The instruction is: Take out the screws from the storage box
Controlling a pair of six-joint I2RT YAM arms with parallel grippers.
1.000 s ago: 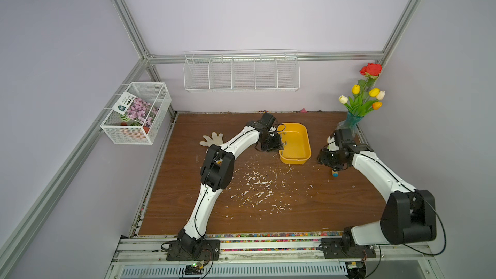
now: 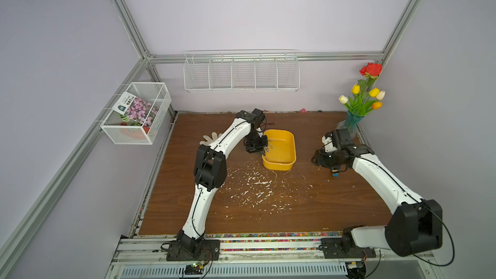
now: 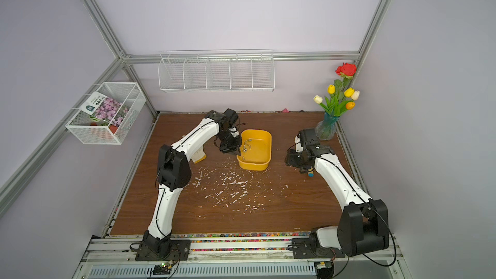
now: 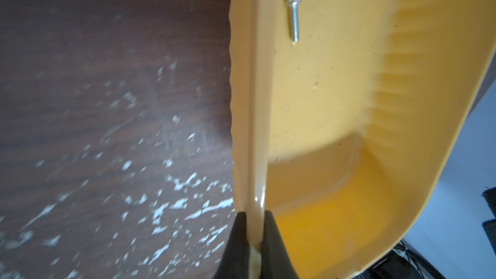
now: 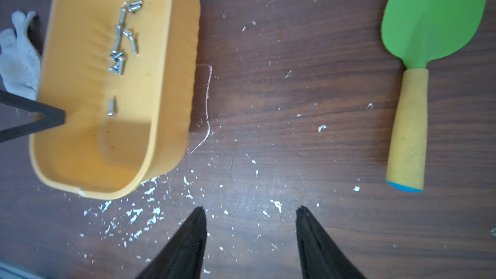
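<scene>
The yellow storage box [image 2: 281, 165] stands near the middle of the table, with several small silver screws [image 5: 117, 38] on its floor along the left side. In the left wrist view, one screw [image 4: 294, 19] lies close to the near wall. My left gripper is shut on the box's left rim, one finger on each side of the wall. To the right of the box, my right gripper stands open above bare table, nothing between its fingers.
A green trowel with a yellow handle [image 5: 408, 129] lies to the right. A pale glove [image 5: 20, 56] lies left of the box. The flower vase [image 3: 326, 126] stands at the back right. The front of the table is clear.
The box has shifted left and slightly toward the front with my left gripper. The right gripper has moved slightly left, still open.
</scene>
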